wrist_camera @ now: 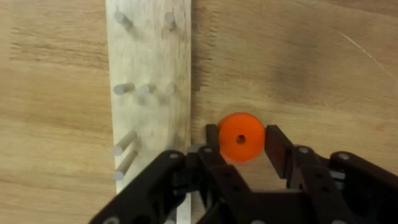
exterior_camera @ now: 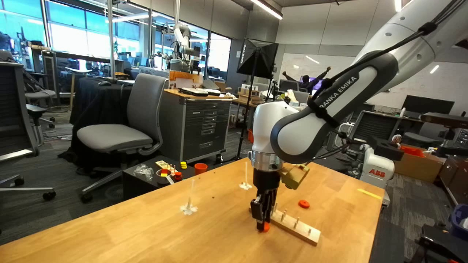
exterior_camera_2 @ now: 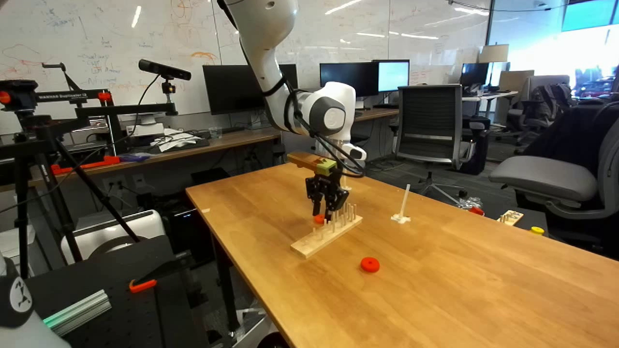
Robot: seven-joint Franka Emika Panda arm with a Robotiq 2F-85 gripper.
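An orange-red disc (wrist_camera: pixel 249 149) with a small centre hole lies on the table, between the fingers of my gripper. The left finger (wrist_camera: pixel 212 135) and right finger (wrist_camera: pixel 275 143) stand right at its two sides; whether both press on it is hard to tell. Beside them runs a pale wooden pegboard (wrist_camera: pixel 149 52) with rows of upright bare pegs. From the first exterior view, my gripper (exterior_camera: pixel 261 225) points down and partly hides the disc (exterior_camera: pixel 266 227) near one end of the pegboard (exterior_camera: pixel 289 224).
A second red disc (exterior_camera: pixel 304 204) lies on the table across the pegboard. Two thin white rods stand taped upright, one nearer (exterior_camera: pixel 189 198) and one farther (exterior_camera: pixel 246 175). A wide part of the table (exterior_camera: pixel 131 228) is bare.
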